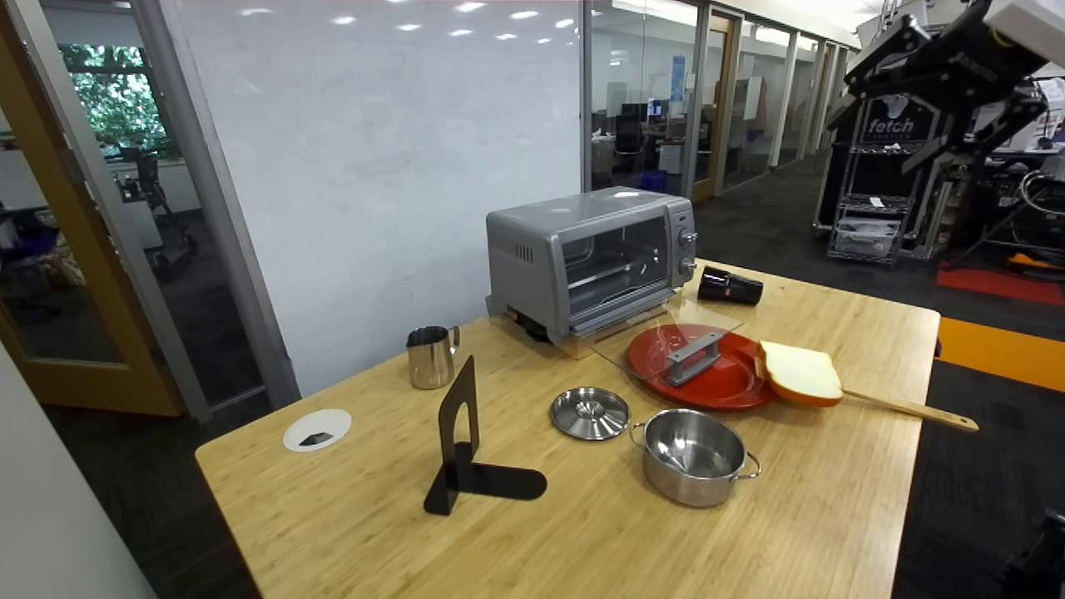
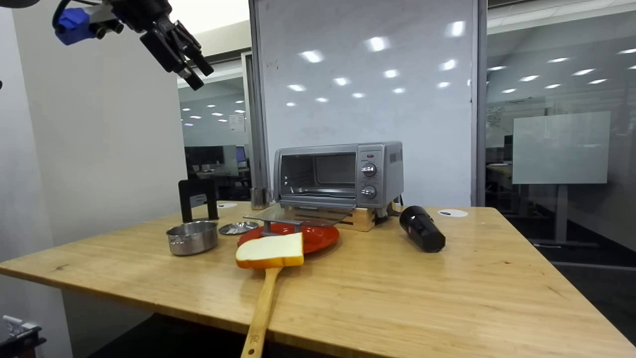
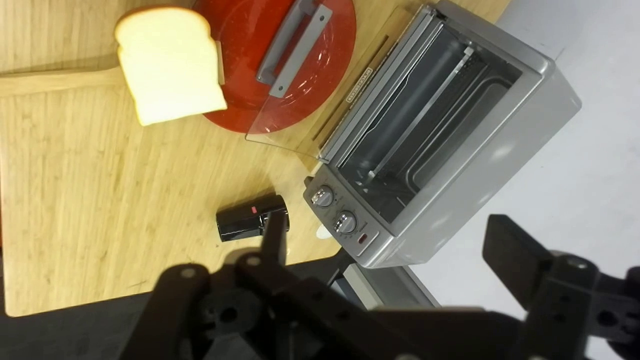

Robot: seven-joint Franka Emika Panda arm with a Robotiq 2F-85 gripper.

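My gripper stands open high above the table, its two dark fingers wide apart with nothing between them. In exterior view 2 it hangs at the upper left, well clear of everything. A bread slice (image 2: 271,250) rests on the head of a wooden spatula (image 2: 261,310), whose handle sticks out past the table's near edge. Beside the bread lies a red plate (image 1: 744,384), partly beneath the lowered glass door of the grey toaster oven (image 1: 589,249). The oven's inside shows a rack and no food. A grey door handle (image 3: 300,51) sits above the plate.
A steel pot (image 1: 689,459), its lid (image 1: 590,413), a black bookend (image 1: 459,459) and a steel pitcher (image 1: 431,359) stand left of the plate. A black cylinder (image 2: 422,228) lies right of the oven. The table's right front is bare.
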